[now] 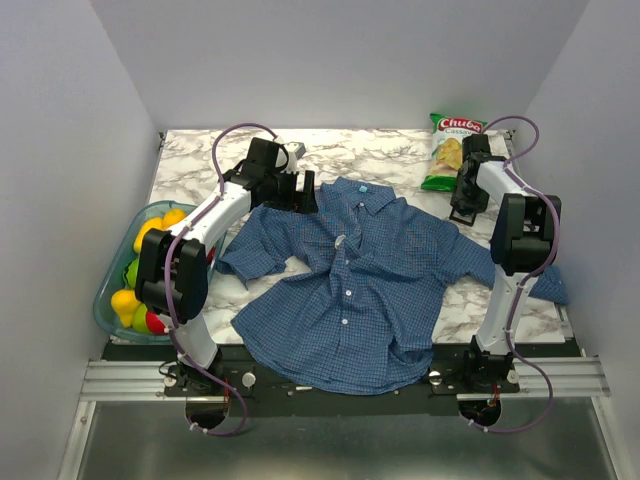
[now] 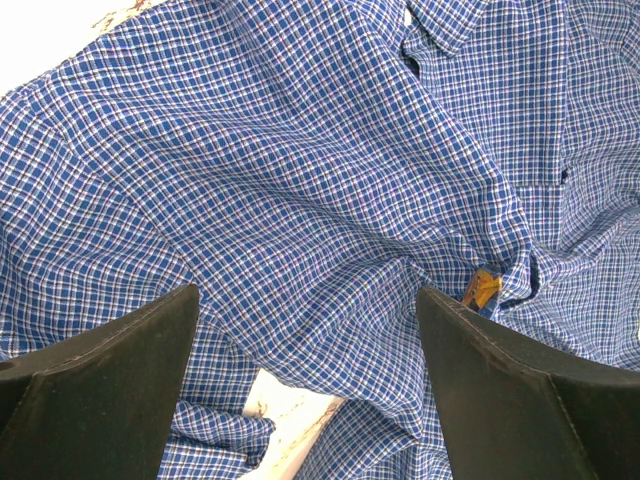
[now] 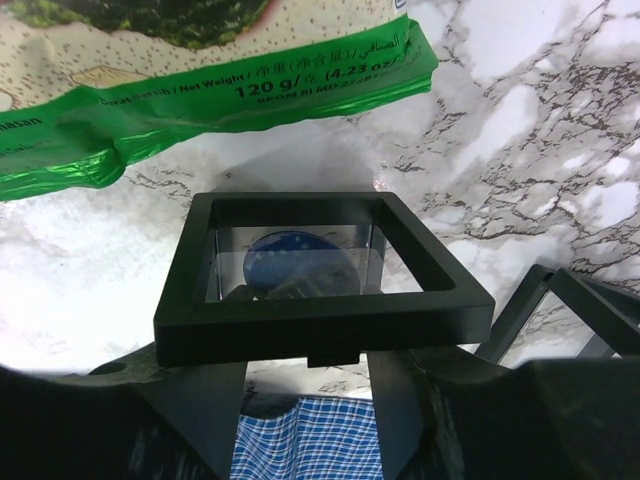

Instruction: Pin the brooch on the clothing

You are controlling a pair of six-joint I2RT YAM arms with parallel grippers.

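The blue checked shirt (image 1: 390, 300) lies spread across the middle of the table, filling the left wrist view (image 2: 260, 180). My left gripper (image 1: 304, 190) hangs open above its upper left part, nothing between its fingers. At the back right, my right gripper is over a square black display frame (image 3: 320, 340) with a clear window and a round blue object (image 3: 285, 255) inside, likely the brooch. Its fingers stand part open just at the frame's near side; whether they touch it is unclear.
A green chip bag (image 1: 445, 160) lies behind the black frame. Another black frame (image 3: 590, 315) lies to its right. A bin of fruit (image 1: 115, 285) sits at the left. Bare marble (image 1: 360, 150) shows along the back.
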